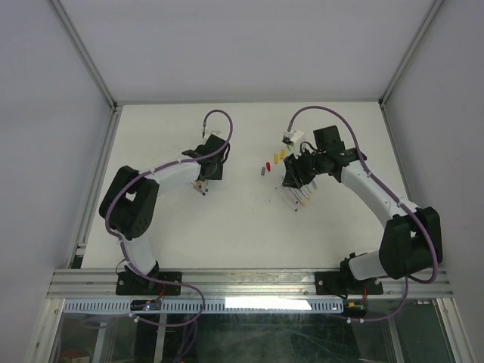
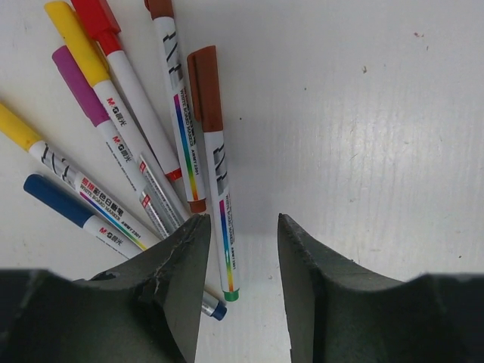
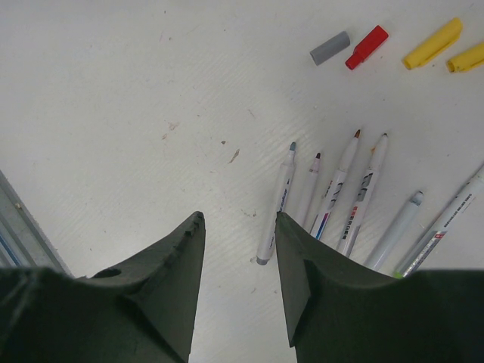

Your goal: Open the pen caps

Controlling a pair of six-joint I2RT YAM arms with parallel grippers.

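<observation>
Capped markers lie in a group under my left gripper (image 1: 212, 170): brown markers (image 2: 206, 91), a red one (image 2: 140, 98), yellow ones (image 2: 91, 57), a magenta one (image 2: 82, 91) and a blue one (image 2: 60, 203). The left gripper hangs open, a brown marker between and beyond its fingertips, not visibly held. My right gripper is open above uncapped white pens (image 3: 278, 200), nothing visibly held. Loose caps lie beyond them: grey (image 3: 330, 48), red (image 3: 367, 47) and yellow (image 3: 432, 43).
The white table (image 1: 249, 234) is clear along its front. Metal rails (image 1: 227, 281) border the front edge, and walls rise at both sides.
</observation>
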